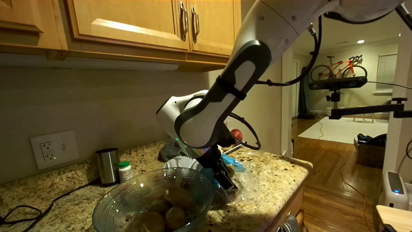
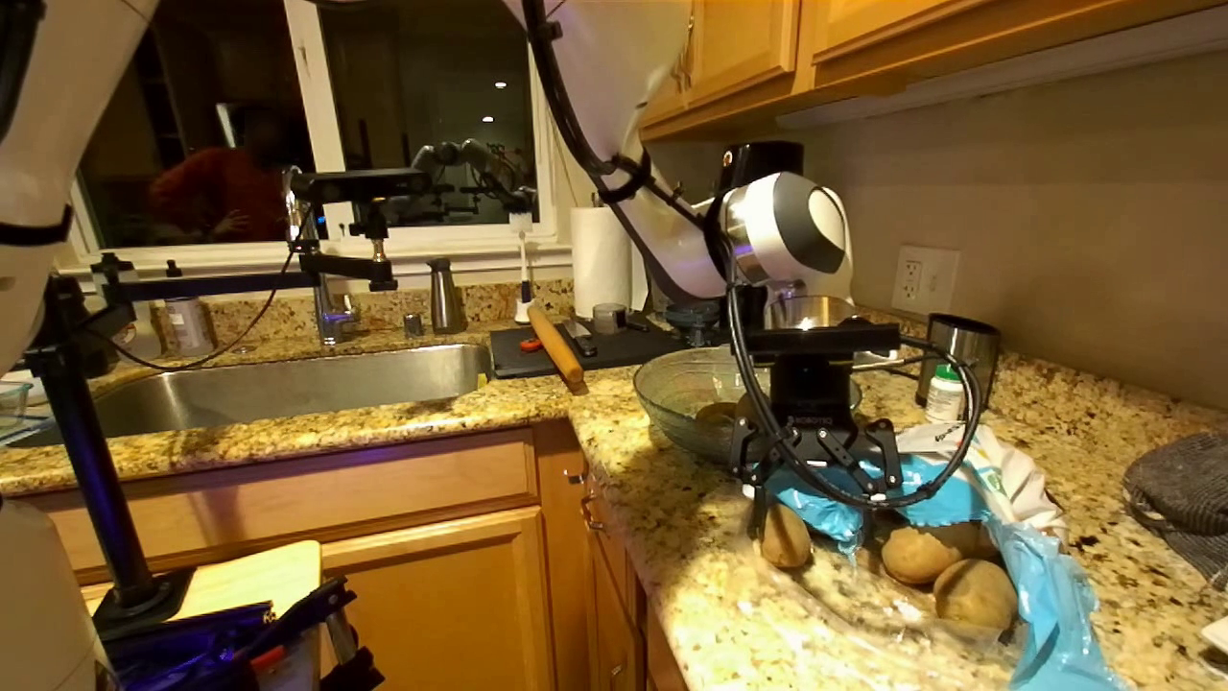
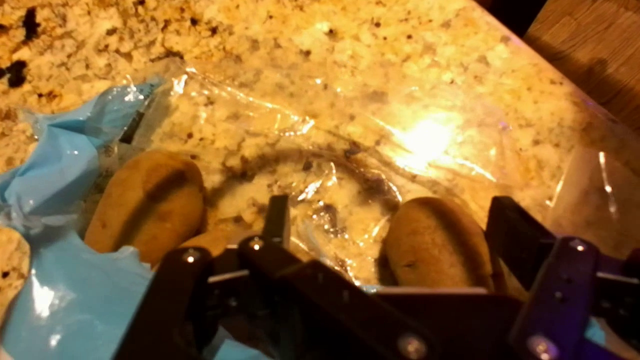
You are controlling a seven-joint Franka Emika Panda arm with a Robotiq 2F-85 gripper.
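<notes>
My gripper is open over a potato [image 3: 436,245], which lies nearer the right-hand finger [image 3: 519,240] in the wrist view. Exterior view 2 has that potato [image 2: 786,537] low on the counter, close by one fingertip; I cannot tell whether they touch. Another potato [image 3: 150,204] rests left of the fingers, and part of a third is hidden behind the left finger. Clear plastic and a torn blue bag [image 2: 1053,599] surround them. Several potatoes sit in the glass bowl [image 1: 116,197] beside the gripper.
A white bottle with a green cap [image 1: 125,171] and a steel canister [image 1: 108,166] stand by the wall. Dark cloth [image 2: 1186,495] lies on the counter [image 2: 645,495]. The counter's open edge borders the work area.
</notes>
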